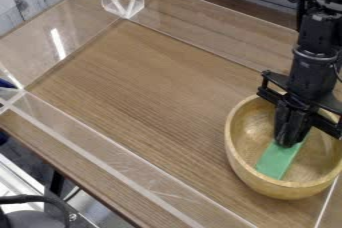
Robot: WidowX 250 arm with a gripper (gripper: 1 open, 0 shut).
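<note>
A wooden bowl (247, 167) rests at the lower right of the table in the camera view. A green object (278, 159) lies inside it, its upper part hidden by my gripper. My black gripper (290, 137) reaches down from the right into the bowl, its fingertips at the upper end of the green object. The gripper looks shut; whether the green object is between the fingers cannot be made out.
The wooden table (140, 77) is clear in the middle and left, with transparent edging along its sides. A small clear holder (122, 5) stands at the back left. Black hardware shows at the lower left.
</note>
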